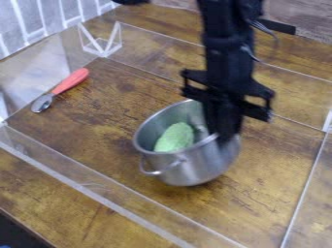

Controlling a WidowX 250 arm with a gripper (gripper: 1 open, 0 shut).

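A steel pot (192,165) with a side handle sits in the middle of the view, a green object (174,138) inside it. My black gripper (223,124) reaches down over the pot's far right rim; its fingertips are hidden or blurred there, so what is between them is unclear. A spoon with a red handle (72,80) lies at the left on the wooden table.
The wooden table (273,184) is bare at the right and front. Clear plastic edges (91,189) border the area. A small clear plastic piece stands at the back left.
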